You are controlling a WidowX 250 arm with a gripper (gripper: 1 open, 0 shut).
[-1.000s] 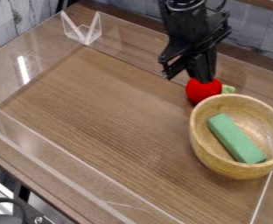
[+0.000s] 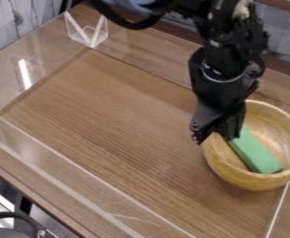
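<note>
My black gripper (image 2: 217,125) reaches down from the top of the camera view to the left rim of a light wooden bowl (image 2: 244,178), its fingertips close over the bowl. Whether anything is between them is hard to see; the fingers look shut. A green block (image 2: 257,153) lies inside the bowl. The red object seen earlier is hidden, and I cannot tell where it is.
The wooden table (image 2: 98,139) is clear across the middle and left. A clear plastic object (image 2: 88,28) stands at the back left. A black cable lies at the lower left corner.
My gripper has moved down and toward the front, from behind the bowl to its left rim. The red object seen behind the bowl is no longer visible.
</note>
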